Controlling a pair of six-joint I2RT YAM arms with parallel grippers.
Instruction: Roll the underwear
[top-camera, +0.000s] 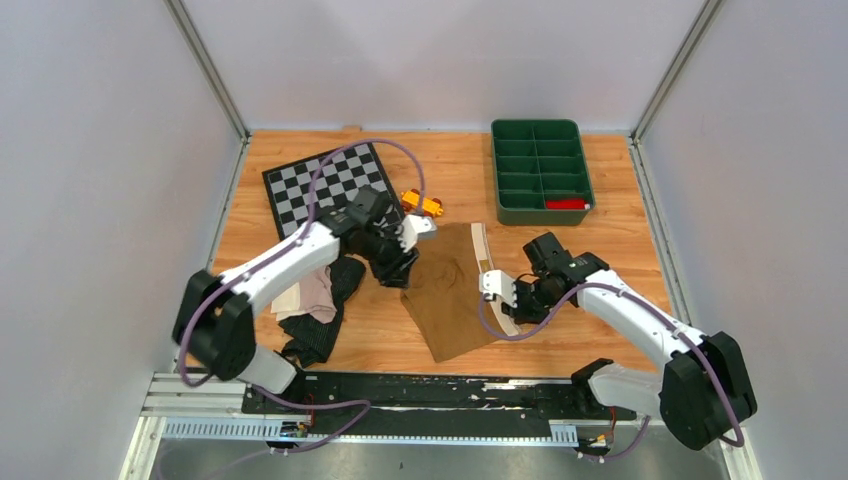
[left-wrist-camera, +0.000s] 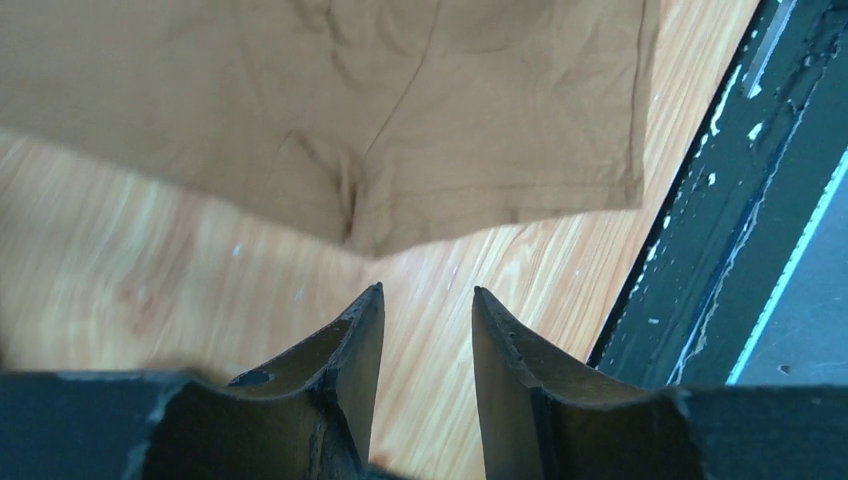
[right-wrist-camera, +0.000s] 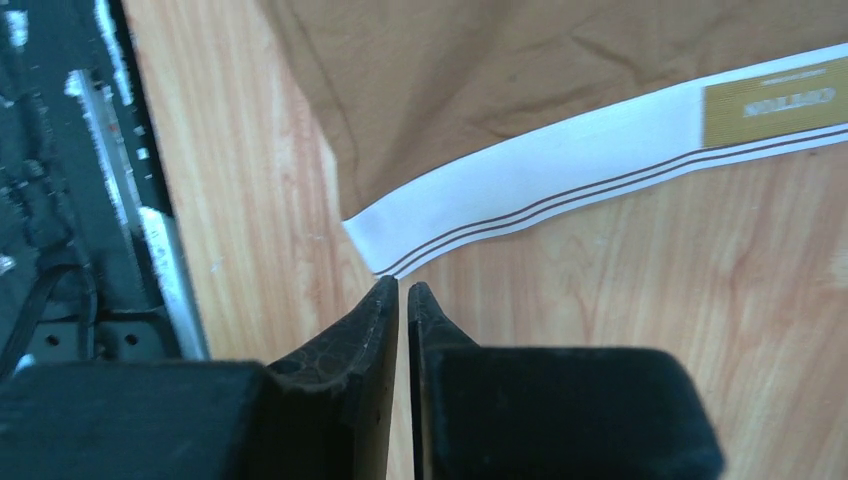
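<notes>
Brown underwear (top-camera: 440, 300) lies spread flat at the table's centre, its white waistband with a gold label (right-wrist-camera: 775, 105) along the right side. In the left wrist view my left gripper stands open with empty space between its fingers, over bare wood beside the brown fabric (left-wrist-camera: 500, 120). My right gripper is shut, its tips by the near end of the waistband (right-wrist-camera: 540, 170) as seen in the right wrist view; nothing clearly shows between them.
A chessboard (top-camera: 300, 180) and yellow toy (top-camera: 425, 205) lie behind; a green compartment tray (top-camera: 517, 210) is at back right. Crumpled dark and pink cloths (top-camera: 318, 297) lie left. The front table edge is close.
</notes>
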